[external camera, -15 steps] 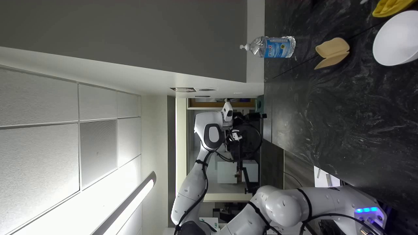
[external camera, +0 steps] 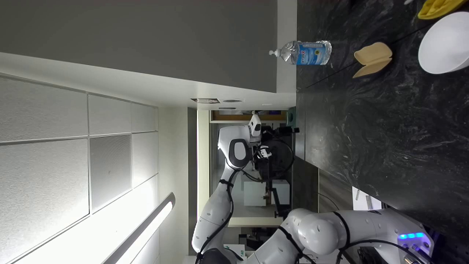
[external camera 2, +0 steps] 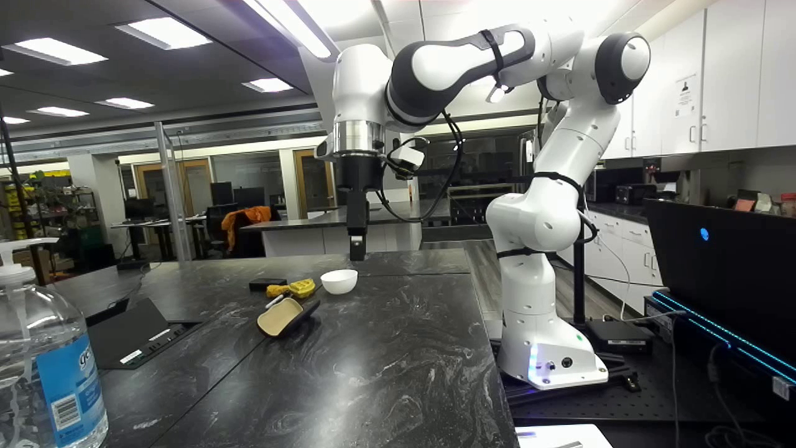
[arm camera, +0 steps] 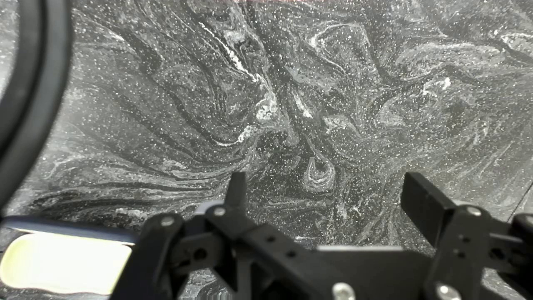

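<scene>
My gripper is open above the dark marbled table, its two black fingers wide apart with only bare surface seen between them. In exterior view 2 the gripper (external camera 2: pixel 357 250) hangs pointing down, clear of the tabletop. A white bowl (external camera 2: pixel 339 281) rests on the table, upright. Close to it lie a yellow thing (external camera 2: pixel 301 288) and a tan, dark-backed object (external camera 2: pixel 278 317), which looks like an eraser or case. Part of a bright pale object with a dark edge (arm camera: pixel 65 262) shows at the lower left of the wrist view.
A clear pump bottle with a blue label (external camera: pixel 313 53) stands near the table edge. A black tablet-like device (external camera 2: pixel 134 332) sits at the left in exterior view 2, and a small black box (external camera 2: pixel 267 284) lies behind the yellow thing. Much of the table's middle and right is bare.
</scene>
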